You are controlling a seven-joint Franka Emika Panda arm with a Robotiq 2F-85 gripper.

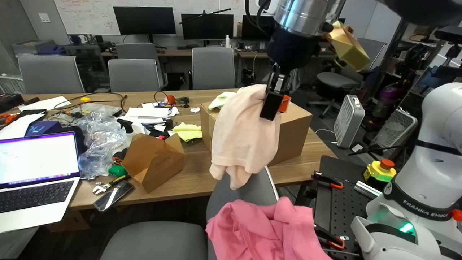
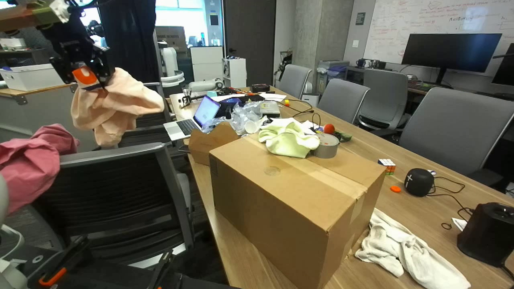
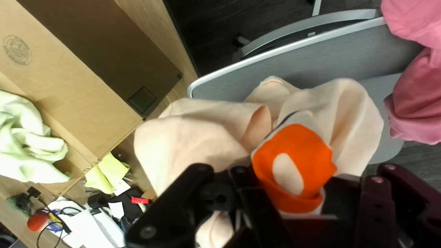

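Observation:
A peach cloth (image 1: 247,130) hangs from my gripper (image 1: 275,96), which is shut on its top end. In exterior view 2 the bunched cloth (image 2: 115,106) is up in the air, left of the big box. The wrist view shows the cloth (image 3: 194,132) spread beyond the fingers, over the grey chair (image 3: 306,62). A bright orange patch with a pale oval (image 3: 306,144) shows at the fingers; whether it belongs to the cloth I cannot tell. A pink cloth (image 1: 264,229) lies draped over the chair back.
A large cardboard box (image 2: 289,188) stands on the table, with a pale green cloth (image 2: 289,137) and a tape roll (image 2: 326,146) on top. A white cloth (image 2: 409,250) lies beside it. Clutter and a laptop (image 1: 39,173) fill the table's left side.

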